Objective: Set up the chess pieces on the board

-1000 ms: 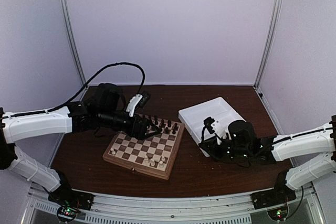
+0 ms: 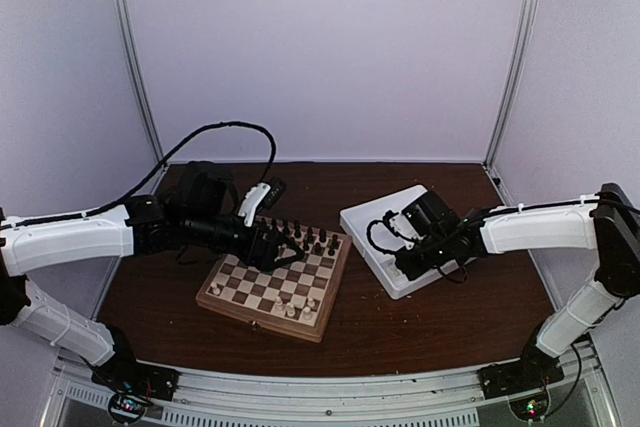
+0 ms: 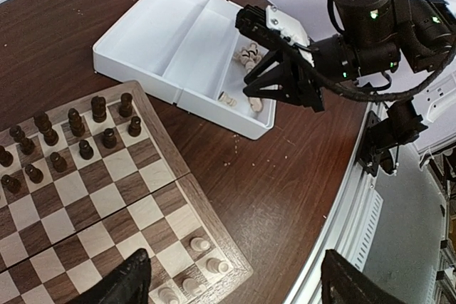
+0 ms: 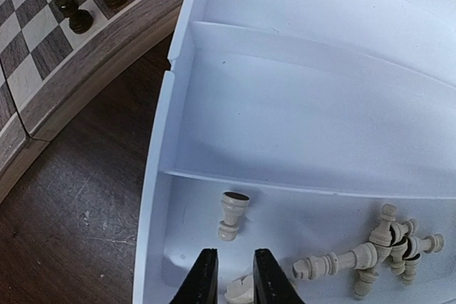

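The chessboard (image 2: 235, 297) holds dark pieces (image 3: 99, 108) along its far side and several white pieces (image 3: 199, 244) along the near side. My left gripper (image 2: 285, 257) hangs open above the board. My right gripper is over the white tray's (image 2: 365, 222) lower compartment, its fingers part open. That compartment holds a lying white piece (image 4: 232, 215) just beyond the fingertips, others close by the fingers, and a cluster of white pieces (image 4: 385, 233) to the right. Whether anything stands between the right fingertips is not clear.
The two other tray compartments are empty. Bare dark table (image 2: 430, 337) lies in front of the board and tray, with a metal rail (image 2: 330, 387) along the near edge. Walls enclose the back and sides.
My right arm has moved up and back over the tray from its nearer position. The left arm has barely moved; the board looks unchanged.
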